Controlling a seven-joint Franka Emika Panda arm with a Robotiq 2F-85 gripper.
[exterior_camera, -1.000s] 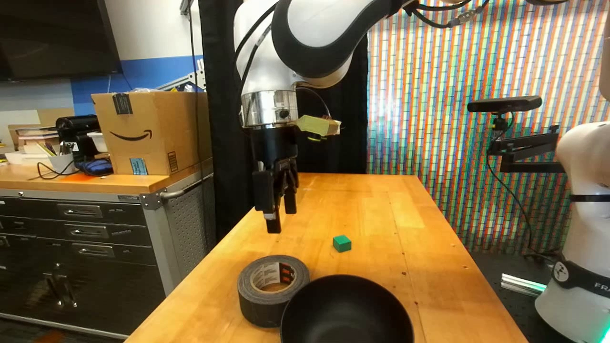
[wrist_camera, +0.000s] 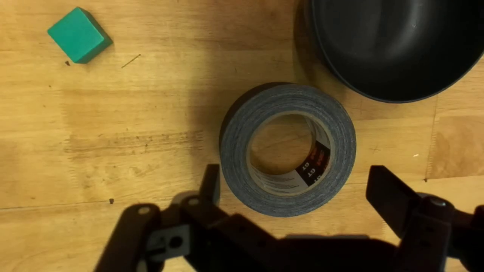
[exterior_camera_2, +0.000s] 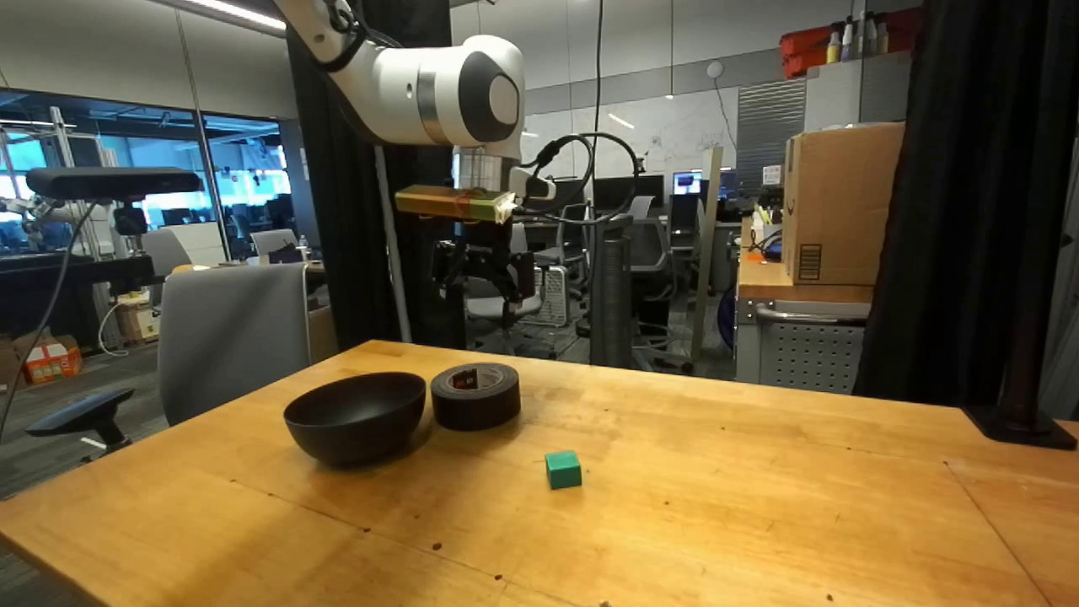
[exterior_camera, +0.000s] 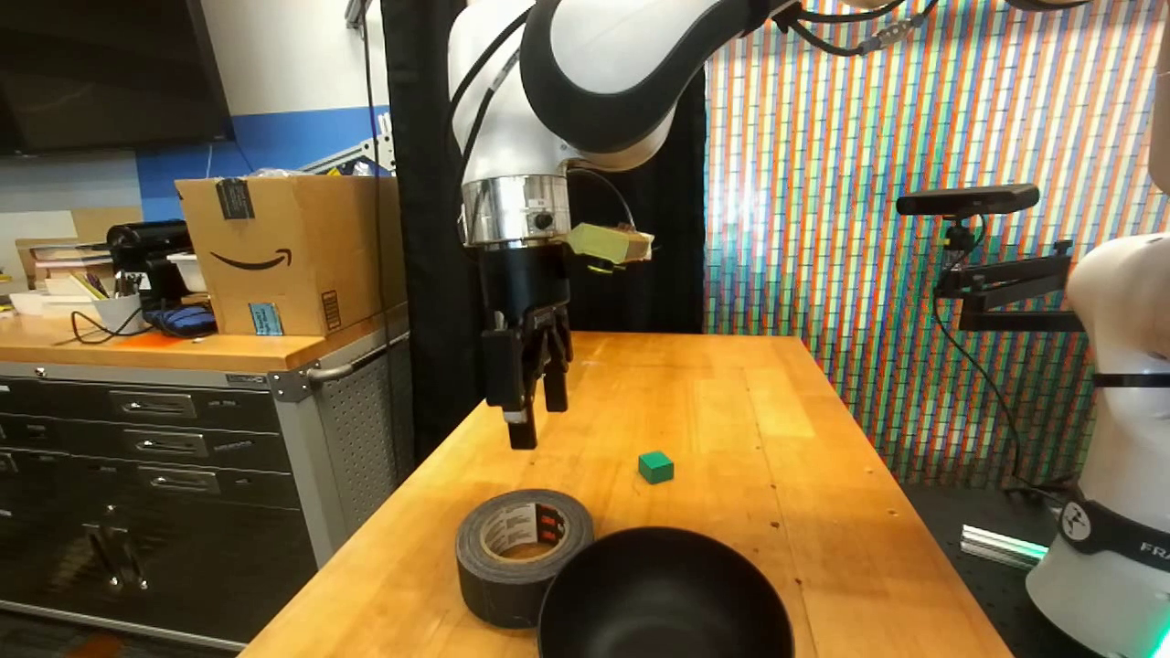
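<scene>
My gripper stands open above the table, with bare air between its fingers. Below it in the wrist view, the roll of dark grey tape (wrist_camera: 234, 149) lies flat on the wood, its hole facing up. A black bowl (wrist_camera: 394, 50) stands upright close beside the roll, at the upper right. The small green cube (wrist_camera: 77, 35) rests alone at the upper left. In exterior view 2 the gripper (exterior_camera_2: 483, 288) hangs well above the tape roll (exterior_camera_2: 475, 410), touching nothing; the bowl (exterior_camera_2: 354, 430) is left of the roll and the cube (exterior_camera_2: 563, 470) in front.
The wooden table (exterior_camera_2: 769, 486) is mostly bare over its right side in exterior view 2. A black stand base (exterior_camera_2: 1019, 427) sits near its far right edge. Off the table, a cardboard box (exterior_camera: 280, 252) rests on a separate workbench.
Hardly anything differs: the gripper has shifted very slightly in exterior view 1. Tape roll, bowl and cube lie where they were.
</scene>
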